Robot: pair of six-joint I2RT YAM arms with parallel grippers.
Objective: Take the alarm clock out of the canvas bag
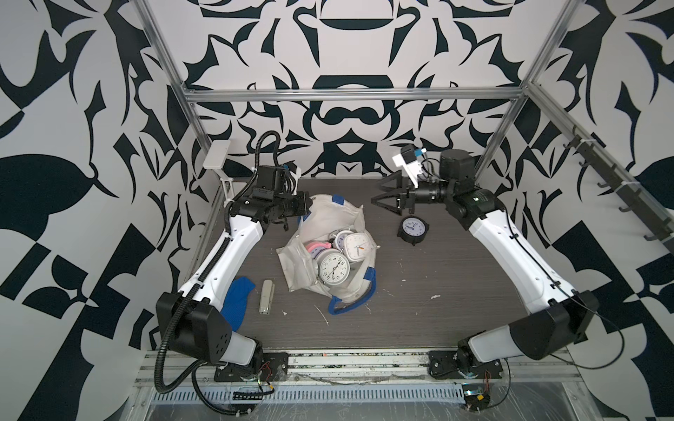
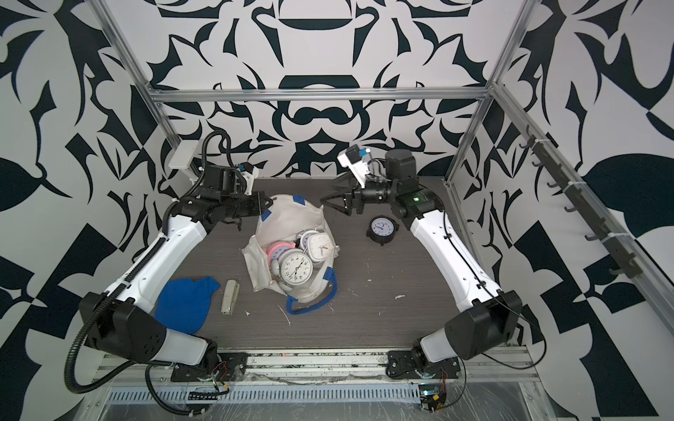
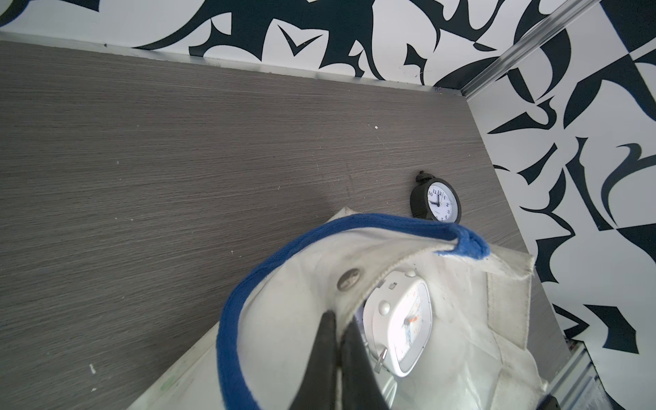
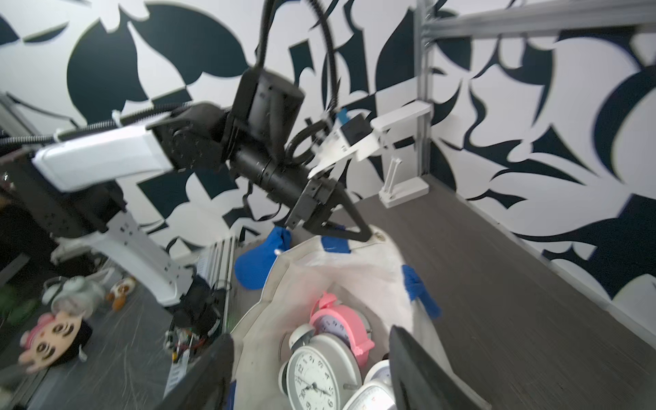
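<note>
The canvas bag [image 1: 292,265], cream with blue straps, lies open-mouthed mid-table. Inside are several alarm clocks: a large round white-faced one [image 1: 333,268], a white squarish one [image 1: 357,247], a pink one [image 4: 350,327] and another partly covered. A black alarm clock [image 1: 413,226] lies on the bare table, right of the bag. At the bag's back left, my left gripper is shut on its rim, the cloth edge running between the fingertips. My right gripper [image 1: 379,193] hangs above the table, right of the bag's back edge; its fingers [image 4: 412,365] are apart and empty.
A blue cloth item [image 2: 184,303] and a small pale beige object [image 2: 230,296] lie front left of the bag. A white stand [image 1: 219,158] rises at the back left. The table's right side is clear apart from the black clock.
</note>
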